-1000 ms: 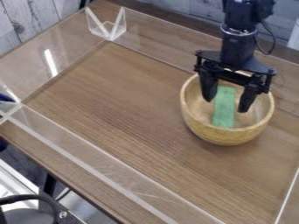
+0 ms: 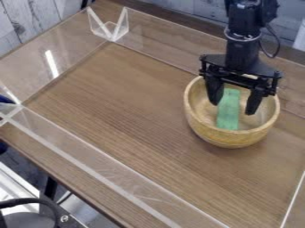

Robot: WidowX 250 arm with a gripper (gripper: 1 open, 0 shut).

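A black gripper (image 2: pixel 233 87) reaches down from the top right with its fingers spread open over a light wooden bowl (image 2: pixel 233 135). A green oblong object (image 2: pixel 226 115) lies in the bowl between and below the fingertips. I see nothing held in the gripper.
The wooden table (image 2: pixel 107 107) is mostly bare to the left. A clear plastic piece (image 2: pixel 109 25) is at the top left. Dark hardware with a cable (image 2: pixel 24 212) sits at the bottom left corner.
The gripper has shifted very slightly over the bowl, still open. The bowl and green object look about the same.
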